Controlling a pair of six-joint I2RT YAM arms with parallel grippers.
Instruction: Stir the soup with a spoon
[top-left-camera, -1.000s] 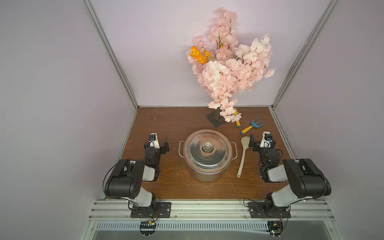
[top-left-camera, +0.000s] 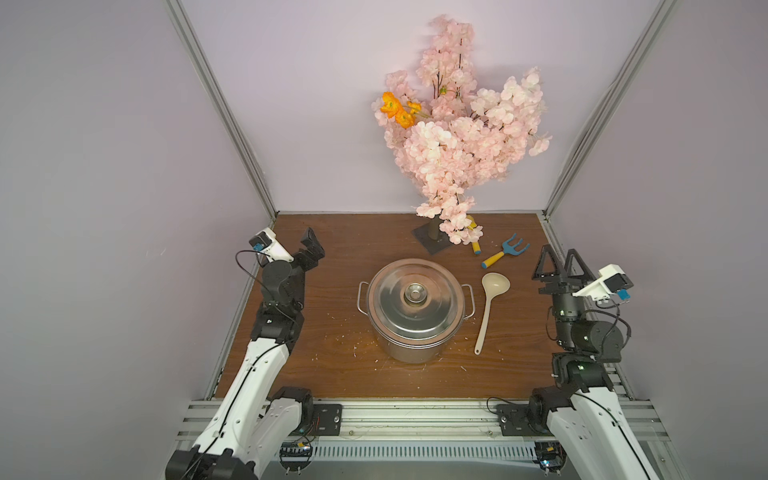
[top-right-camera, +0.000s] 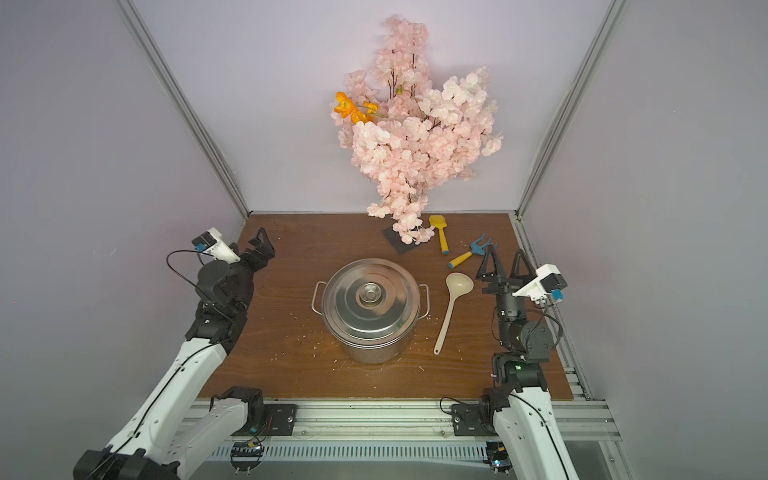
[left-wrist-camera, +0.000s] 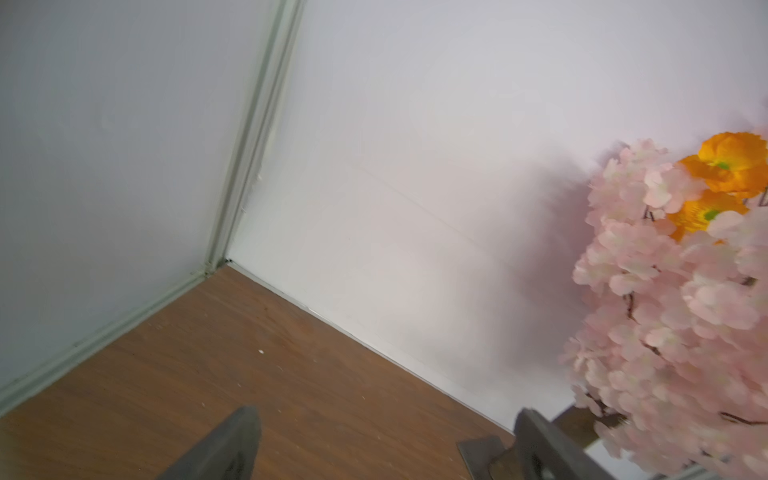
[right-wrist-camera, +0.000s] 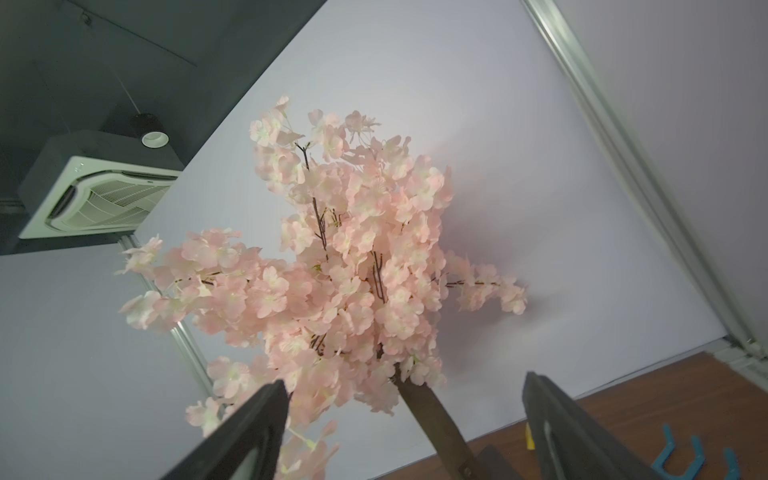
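A steel pot (top-left-camera: 413, 350) stands mid-table with its round lid (top-left-camera: 392, 312) on, so whatever is inside is hidden. To the pot's right a cream spoon (top-left-camera: 485, 316) lies flat on the wood, bowl toward the back. Left of the pot, my left gripper is raised above the table; its dark fingers are spread wide with nothing between them in the left wrist view. My right gripper is also up, right of the spoon and apart from it. Its fingers stand open and empty in the right wrist view, facing the back wall.
Pink blossom branches (top-left-camera: 472, 144) on a dark base (top-left-camera: 424, 238) fill the back middle. A blue fork with yellow handle (top-left-camera: 493, 259) and a yellow tool (top-right-camera: 443, 240) lie behind the spoon. The table left of the pot is clear.
Both arms have unfolded and risen from their lower, folded poses. The left gripper has shifted back and left, the right one back and right. Pot, lid and spoon have not moved.
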